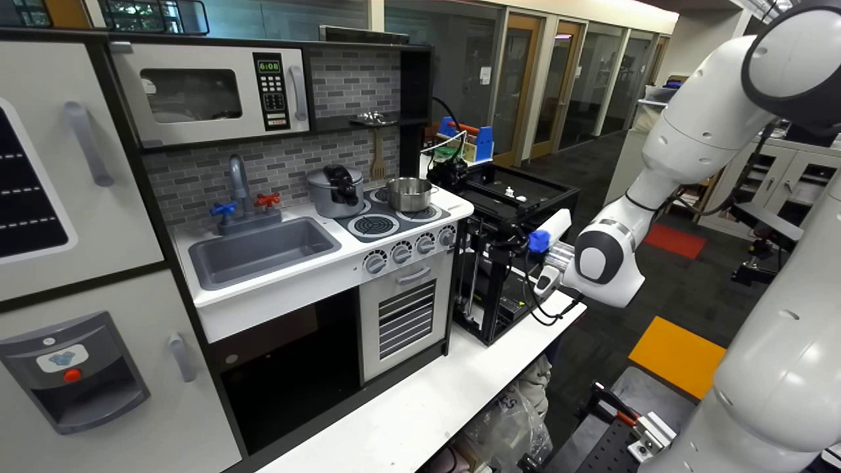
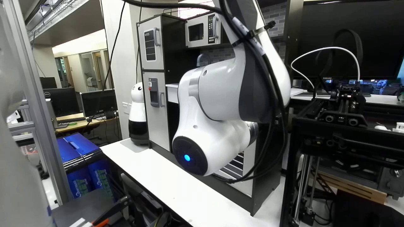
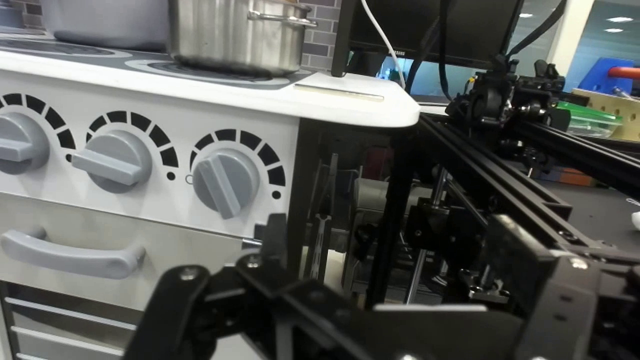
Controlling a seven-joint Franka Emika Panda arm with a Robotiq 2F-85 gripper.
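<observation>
My gripper stands open in the wrist view, its dark fingers wide apart and nothing between them. Past the fingers are the stove front, with its grey knobs [image 3: 226, 183], and the oven door handle [image 3: 72, 255]. In exterior view 1 the arm's wrist [image 1: 603, 264] hangs to the right of the toy kitchen, clear of it; the fingers are hard to make out against the black frame behind. On the stove sit a steel pot [image 1: 410, 194] and a lidded grey pot [image 1: 336, 192]. The arm hides the stove top in exterior view 2.
A black 3D-printer frame [image 1: 504, 197] stands close beside the stove. The sink [image 1: 264, 251] looks empty. Overhead is a microwave [image 1: 209, 90] with its door shut; a wooden spatula [image 1: 378, 157] hangs on the back wall. The white table [image 1: 394, 422] is bare in front of the kitchen.
</observation>
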